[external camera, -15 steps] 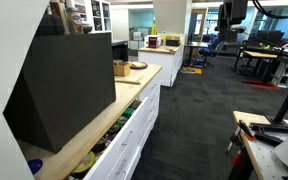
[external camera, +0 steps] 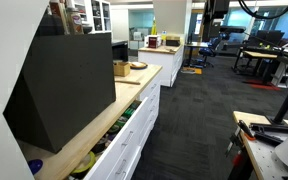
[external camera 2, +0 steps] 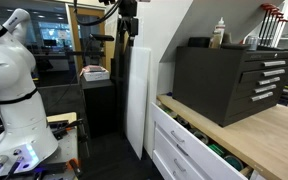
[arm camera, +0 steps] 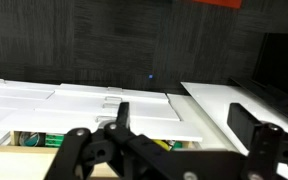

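Note:
My gripper is open high above the floor, its two dark fingers wide apart with nothing between them. In exterior view 2 the arm's dark end (external camera 2: 125, 22) hangs near the top edge, in front of the white panel. A white drawer (external camera: 111, 158) under the wooden counter stands pulled out, with green, yellow and dark items inside. From the wrist view, the drawer's contents (arm camera: 39, 140) show as a strip below the white drawer fronts (arm camera: 59, 97), partly hidden by the gripper.
On the wooden counter (external camera 2: 269, 128) stands a dark metal drawer cabinet (external camera 2: 229, 80), with a bottle (external camera 2: 219, 33) on top. A small brown box (external camera: 121, 68) sits farther along the counter. Open dark floor (external camera: 179, 135) lies in front of the drawers. The slanted white panel borders the counter.
In exterior view 1 the arm's end at the top right has shifted slightly upward. The drawer and the things on the counter look unmoved.

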